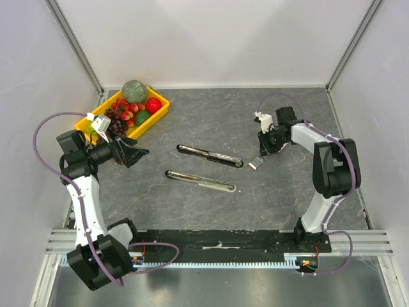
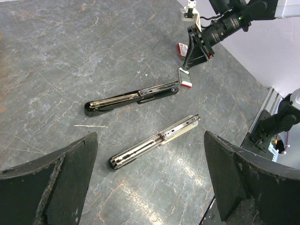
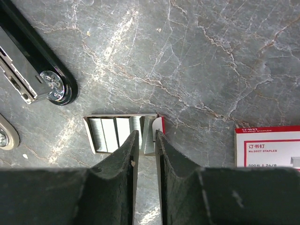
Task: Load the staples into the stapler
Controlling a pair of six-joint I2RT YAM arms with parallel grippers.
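In the right wrist view, a small open tray of staples (image 3: 110, 133) lies on the table, several strips side by side in it. Over its right end is my right gripper, fingers a narrow gap apart with a strip of staples (image 3: 146, 138) showing between the tips; contact cannot be made out. Two long, opened-out staplers lie roughly parallel in the middle: a black stapler (image 1: 209, 155) behind, and a stapler with a pale end (image 1: 200, 181) in front. Well to their left, my left gripper (image 1: 137, 152) hangs wide open and empty.
A red and white staples box (image 3: 268, 146) lies to the right of the tray, partly under the right arm from above. At the back left stands a yellow basket (image 1: 162, 113) of fruit. Grey table (image 1: 208, 121) is clear behind the staplers.
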